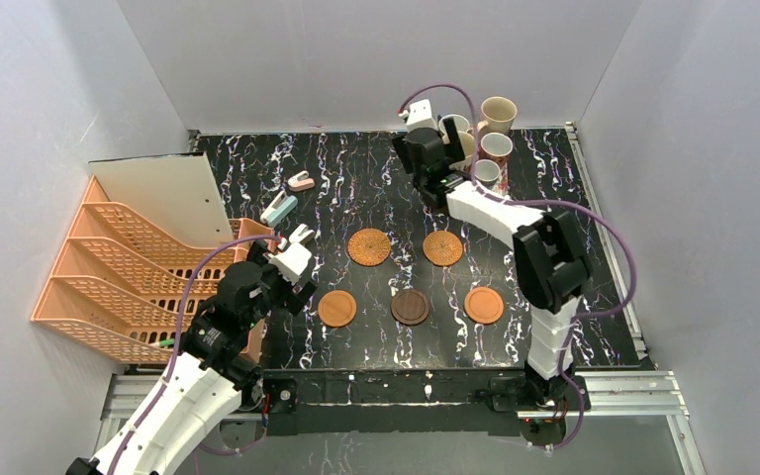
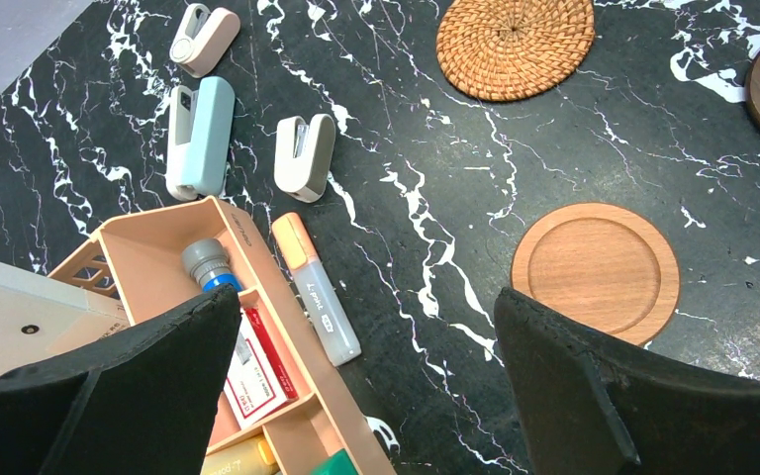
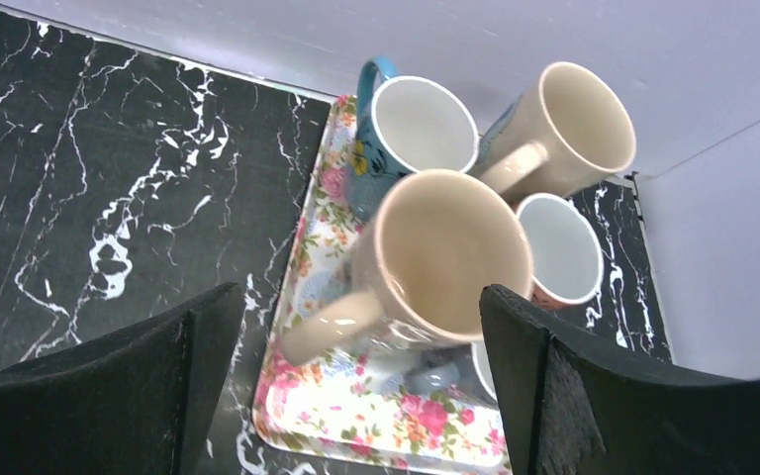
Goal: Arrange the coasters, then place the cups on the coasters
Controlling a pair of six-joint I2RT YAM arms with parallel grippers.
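Several cups crowd a flowered tray (image 3: 282, 396) at the back right. A beige cup (image 3: 455, 247) is nearest in the right wrist view, its handle pointing left; behind it stand a blue cup (image 3: 421, 129) and another beige cup (image 3: 584, 119). My right gripper (image 1: 427, 146) is open above the tray's left side, holding nothing, with the near cup beyond its fingers. Mid-table lie two woven coasters (image 1: 369, 246); nearer the front are a light wooden coaster (image 1: 337, 308), a dark one (image 1: 410, 306) and an orange-brown one (image 1: 484, 305). My left gripper (image 1: 282, 274) stands open and empty beside the organizer.
An orange organizer (image 1: 148, 287) fills the left side. Small staplers (image 2: 305, 158) and a highlighter pen (image 2: 317, 297) lie near it. Bare marble shows left of the tray and around the coasters. Walls close in the back and right.
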